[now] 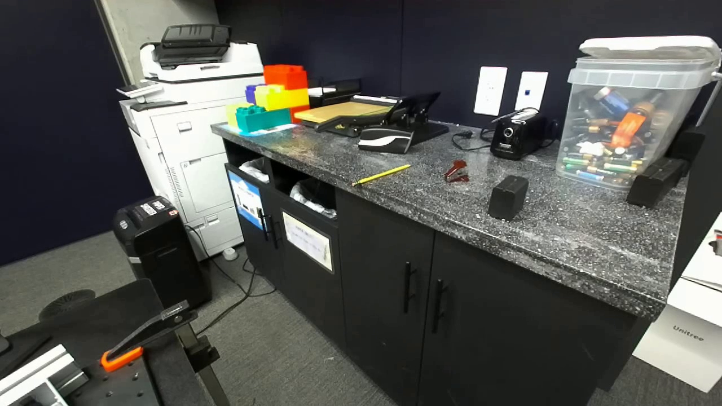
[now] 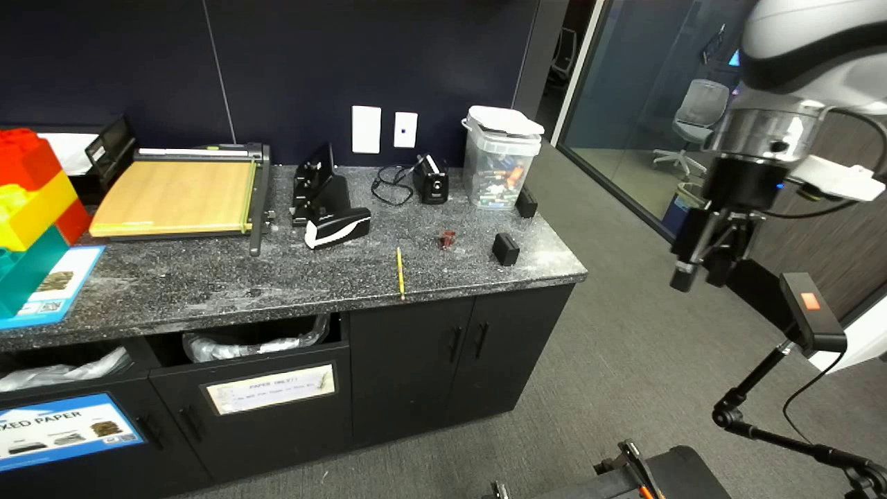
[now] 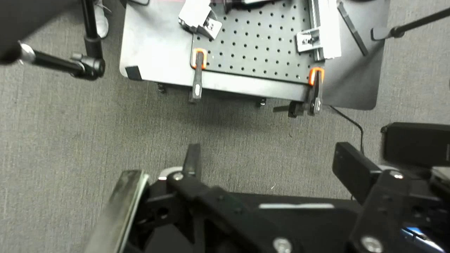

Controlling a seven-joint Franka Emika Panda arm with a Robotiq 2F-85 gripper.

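Note:
My gripper (image 2: 700,281) hangs over the floor to the right of the counter in exterior view 2, pointing down and apart from everything. In the wrist view its fingers (image 3: 193,159) are spread wide, and only carpet shows between them; the gripper is open and empty. On the speckled counter (image 2: 349,274) lie a yellow pencil (image 2: 400,273), close to the front edge, and a dark red staple remover (image 2: 447,240). A small black block (image 2: 505,249) stands to their right. Exterior view 1 shows the same pencil (image 1: 381,175) and block (image 1: 508,197), but not the gripper.
A clear battery bin (image 2: 502,158), an electric pencil sharpener (image 2: 430,179), a stapler (image 2: 337,227), a paper trimmer (image 2: 179,195) and big coloured bricks (image 2: 33,195) line the counter. A camera on a jointed stand (image 2: 811,312) is near the gripper. Counter front-centre is largely clear.

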